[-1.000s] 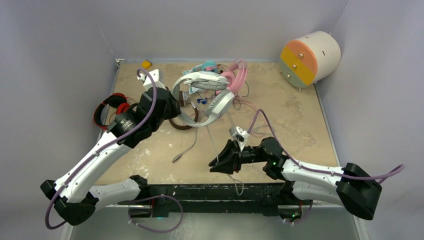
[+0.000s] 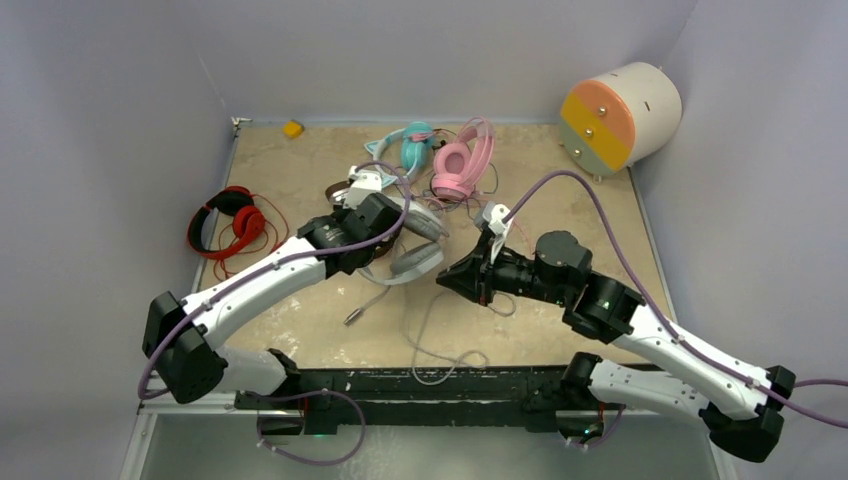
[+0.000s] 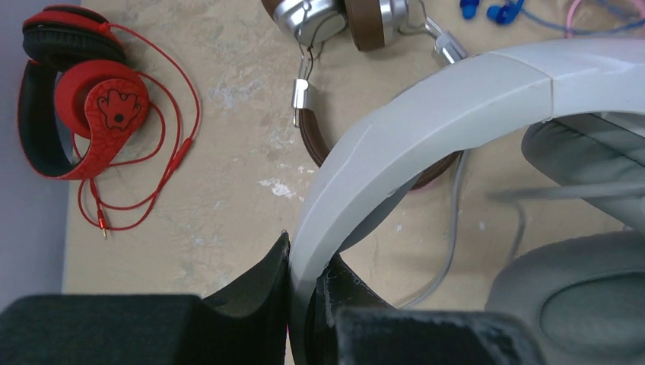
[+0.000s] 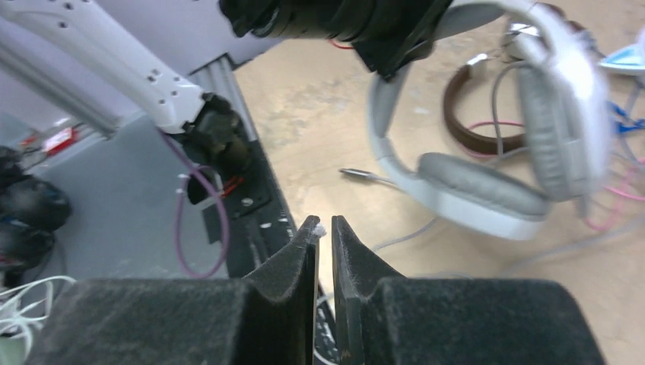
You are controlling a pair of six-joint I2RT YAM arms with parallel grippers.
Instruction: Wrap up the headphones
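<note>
My left gripper is shut on the headband of the white-and-grey headphones [image 3: 487, 91], held above the mat [image 2: 290, 320]; in the top view its arm partly hides them. Their cushioned cups show at right in the right wrist view [image 4: 479, 194]. My right gripper is shut, lower right of the headphones, with a small pale bit at its fingertips, apparently their cable. The pale cable [image 2: 450, 360] trails in loops toward the front edge.
Red headphones [image 2: 240, 225] lie at left. Brown [image 3: 369, 23], cyan [image 2: 415, 150] and pink [image 2: 455, 165] headphones are at the back, with tangled cables. A striped drum-shaped container [image 2: 640, 110] stands back right. The front right is fairly clear.
My left arm moved right and toward the back, the headphones now lower in the top view. My right gripper moved right and toward the back, and the cable's loops now spread at the front.
</note>
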